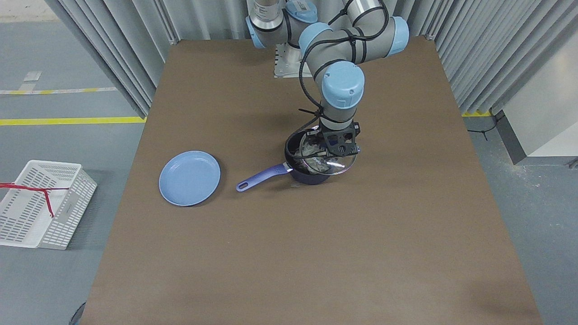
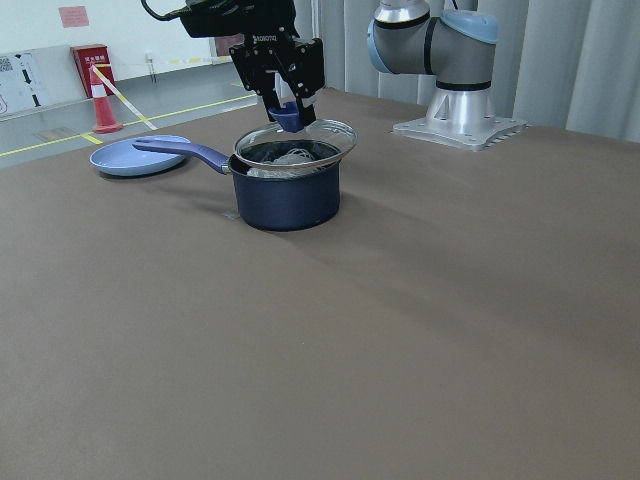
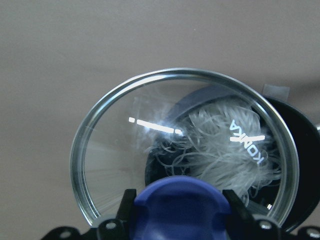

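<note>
My gripper (image 2: 287, 108) is shut on the blue knob (image 3: 180, 210) of a glass lid (image 2: 335, 140), holding it over the dark blue pot (image 2: 285, 205). The lid sits at or just above the rim, off-centre, so part of the pot's inside shows beside it in the wrist view. Pale stringy strands (image 3: 220, 150) lie inside the pot. The pot's purple handle (image 1: 263, 178) points toward the light blue plate (image 1: 189, 178), which lies empty on the table.
The brown table (image 1: 325, 254) is clear around the pot and plate. My arm's base (image 2: 460, 125) stands at the back. A white basket (image 1: 65, 227) is on the floor at the left.
</note>
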